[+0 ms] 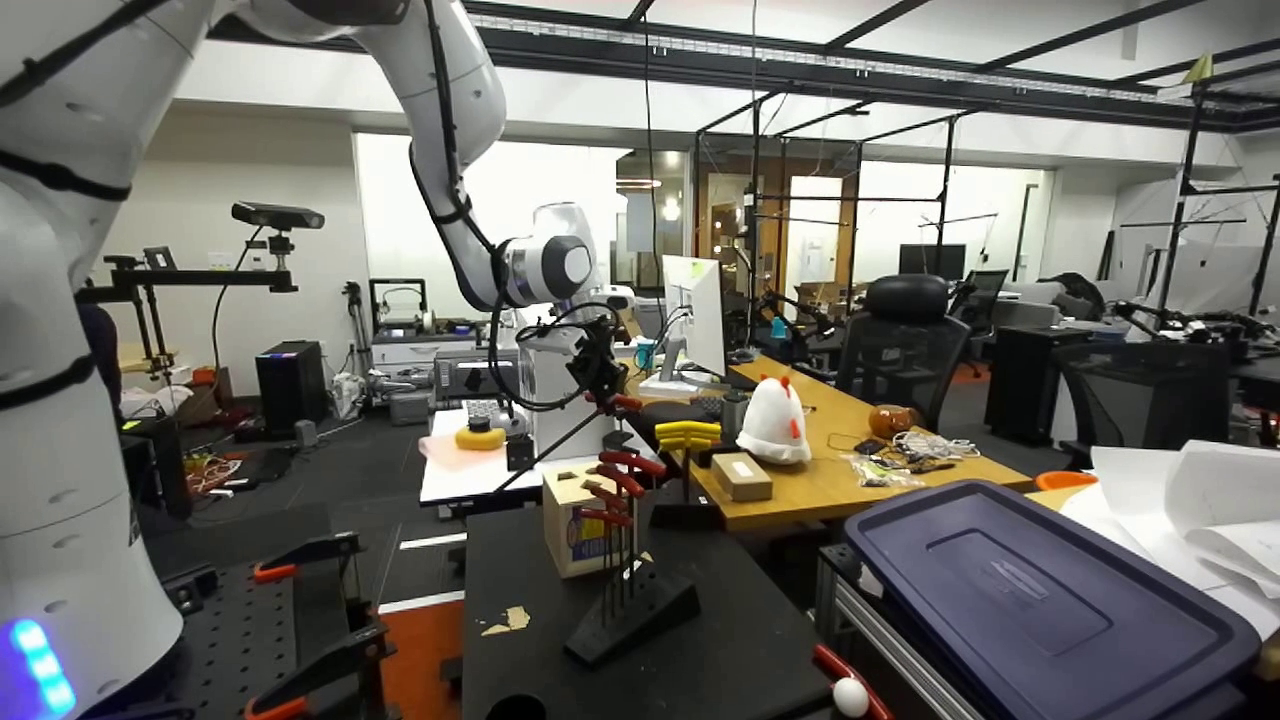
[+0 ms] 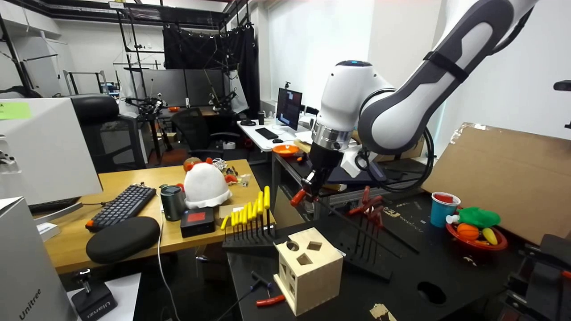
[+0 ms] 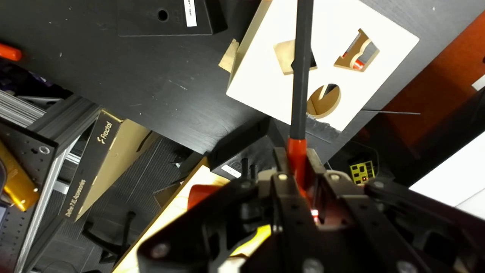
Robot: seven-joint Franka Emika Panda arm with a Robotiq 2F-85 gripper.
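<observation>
My gripper is shut on a red-handled hex key (image 3: 298, 91), whose long black shaft reaches out from the fingers across the wrist view. In exterior view 2 the red handle (image 2: 297, 198) pokes out beside the gripper (image 2: 311, 188), and the shaft slants down to the right above the table. Under the shaft in the wrist view is the wooden shape box (image 3: 268, 86), with cut-out holes in its top. The black stand with red-handled hex keys (image 1: 633, 618) is on the black table in front of the box. Another stand holds yellow-handled hex keys (image 2: 249, 214).
A loose red-handled tool (image 2: 270, 300) lies by the wooden box. At the table's right are a blue cup (image 2: 444, 209) and a red bowl of toy food (image 2: 476, 240). A wooden desk (image 1: 828, 414) adjoins the table. Bare tabletop (image 1: 744, 648) shows right of the red-handled stand.
</observation>
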